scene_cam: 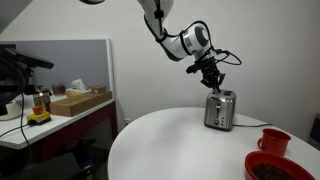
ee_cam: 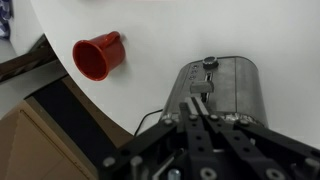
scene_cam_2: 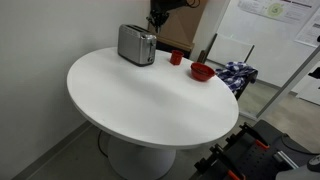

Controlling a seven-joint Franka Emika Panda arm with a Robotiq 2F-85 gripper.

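A silver toaster (scene_cam: 220,110) stands upright on the white round table. Just over its top, at the lever end, my gripper (scene_cam: 216,89) points downward. In the second exterior view the toaster (scene_cam_2: 136,45) is at the table's back, with the gripper partly cut off by the upper frame edge. From the wrist, the toaster's end face with its dark lever (ee_cam: 202,88) and round knob (ee_cam: 210,63) shows just beyond the fingertips. My gripper is shut, and nothing shows between its fingers. Whether the fingertips touch the toaster, I cannot tell.
A red mug (scene_cam: 274,141) and a red bowl (scene_cam: 278,165) with dark contents stand on the table (scene_cam: 165,145) near the toaster. A dark cord (scene_cam: 254,125) runs from the toaster. The table's middle is clear.
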